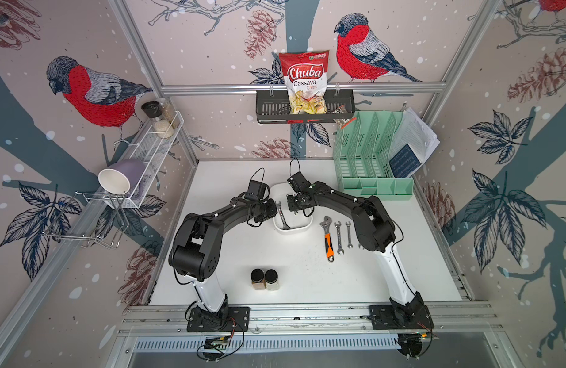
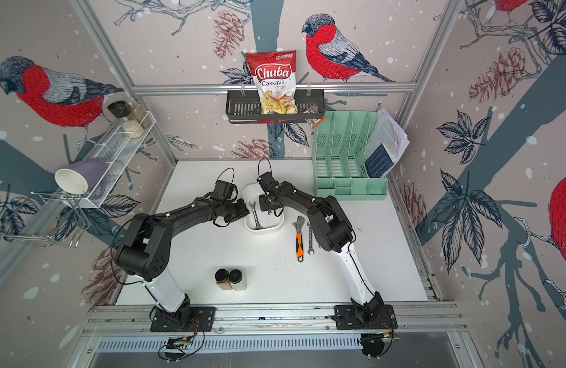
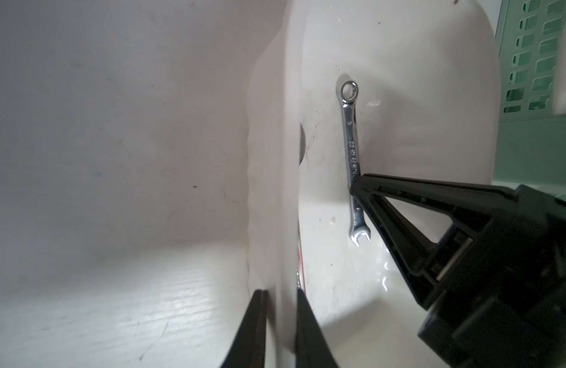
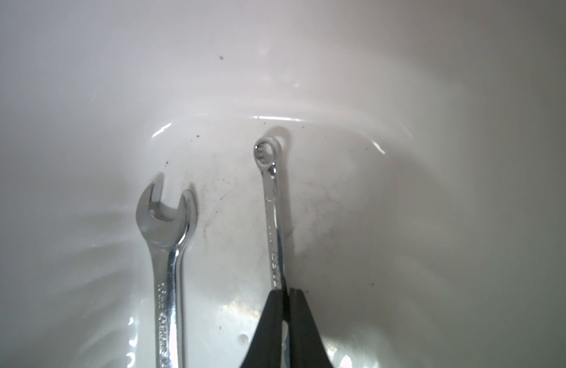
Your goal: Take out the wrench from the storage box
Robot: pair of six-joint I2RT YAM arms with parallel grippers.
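Observation:
The white storage box (image 1: 293,227) holds a small combination wrench (image 4: 270,214) and a larger open-ended wrench (image 4: 163,239). My right gripper is inside the box with its fingertips shut together over the small wrench's middle, which lies on the bottom, as the left wrist view also shows. My left gripper is at the box's left wall, its fingertips at either side of the rim in that view; whether they touch it I cannot tell. The larger wrench is mostly hidden behind that wall in the left wrist view.
An orange-handled adjustable wrench (image 1: 329,245) and several wrenches lie right of the box. Two spice jars (image 2: 229,279) stand at the front. A green organizer (image 1: 373,187) stands at the back right. The front middle of the table is mostly clear.

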